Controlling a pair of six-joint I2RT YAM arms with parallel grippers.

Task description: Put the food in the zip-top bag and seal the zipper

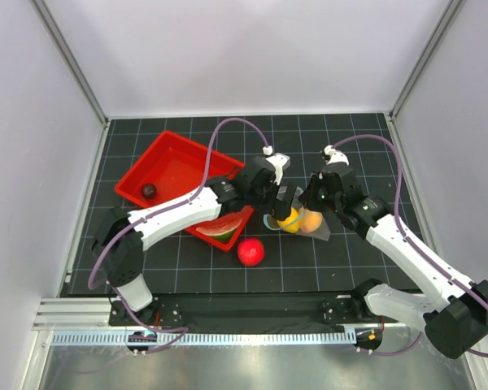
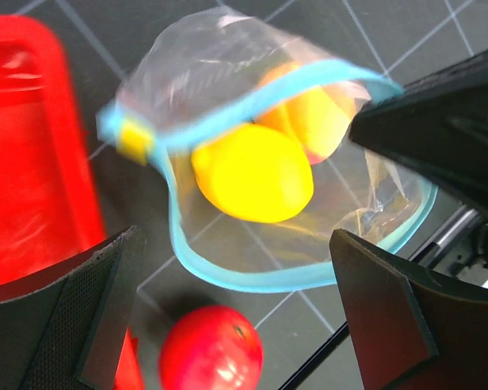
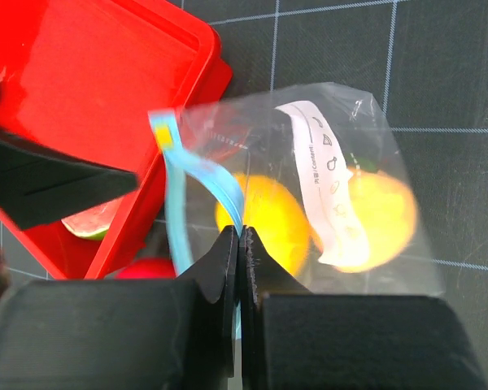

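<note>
The clear zip top bag (image 2: 268,280) has a light-blue rim, and its mouth gapes open. Inside it lie a yellow fruit (image 2: 252,172) and a peach-orange fruit (image 3: 382,211), side by side. My right gripper is shut on the blue rim of the bag. Over the bag's mouth my left gripper (image 1: 281,203) stands open, nothing held between its widely spread fingers. A shiny red tomato-like food (image 1: 250,252) rests on the dark mat, outside the bag and just in front of its mouth.
A red bin (image 1: 164,150) stands at the left, holding a dark round food (image 1: 149,191) and a watermelon slice (image 1: 221,232). Its right edge is close to the bag and the red food. Free mat (image 1: 325,272) extends in front of the bag.
</note>
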